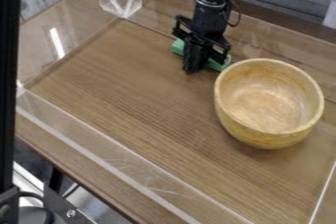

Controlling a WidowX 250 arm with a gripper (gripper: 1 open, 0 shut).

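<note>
My black gripper (194, 57) reaches down from the top of the view over a green rectangular block near the back middle of the wooden table. The fingertips are down at the green thing's front left part and hide some of it. The gripper looks shut; whether anything is between its fingers is too small to tell.
A large tan bowl (268, 100) sits to the right, just beside the green object. A clear plastic piece (120, 0) is at the back left. The left and front of the table (132, 140) are bare.
</note>
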